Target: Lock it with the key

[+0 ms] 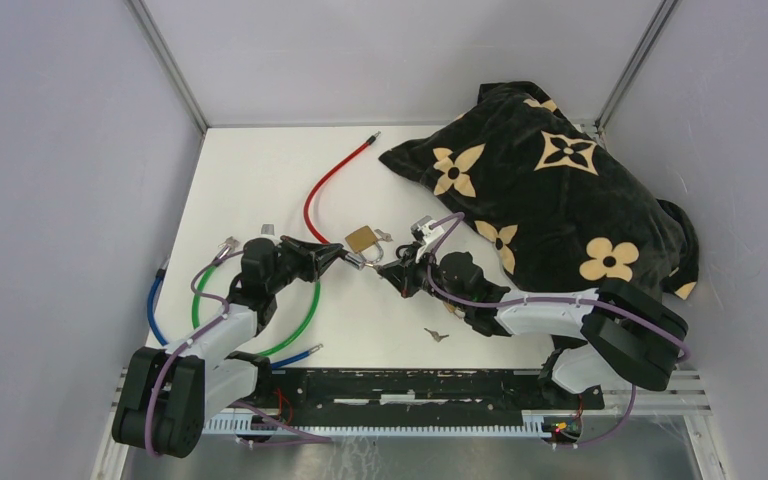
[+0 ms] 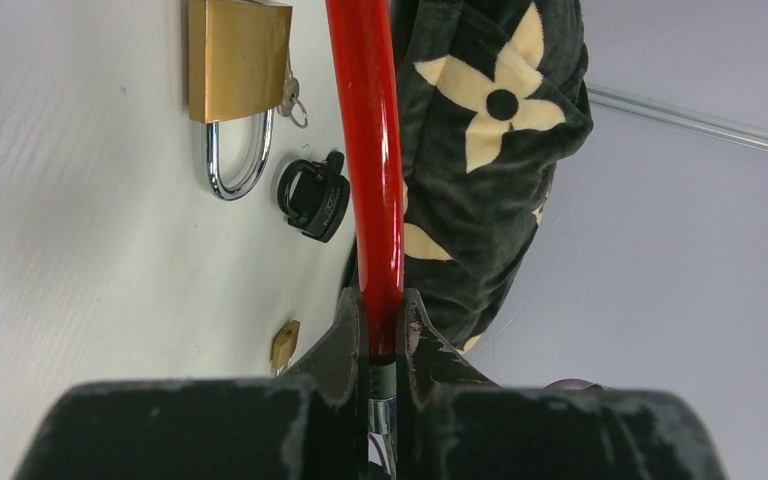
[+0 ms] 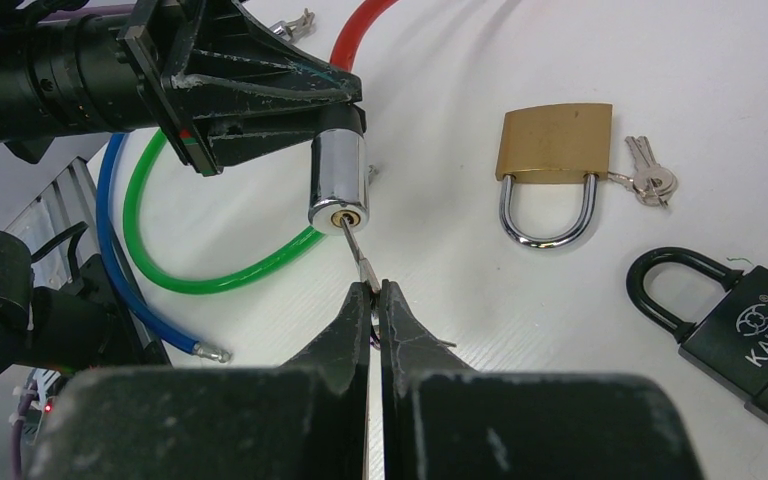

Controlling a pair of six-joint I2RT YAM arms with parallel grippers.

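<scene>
My left gripper is shut on the red cable lock (image 2: 368, 150), close to its silver lock head (image 3: 339, 180). In the right wrist view that head hangs with its brass keyhole face turned down toward my right gripper. The right fingers are shut on a thin silver key (image 3: 363, 266). Its far end meets the keyhole at a slant; part of the blade shows outside, and how deep it sits cannot be told. From above, the two grippers face each other near the table's middle.
Behind lie a brass padlock (image 3: 555, 143) with its keys (image 3: 650, 175) and a black padlock (image 3: 750, 340). Green (image 1: 304, 325) and blue (image 1: 152, 310) cables lie left, a loose key (image 1: 436, 334) in front. A dark patterned cloth (image 1: 550, 200) covers the right side.
</scene>
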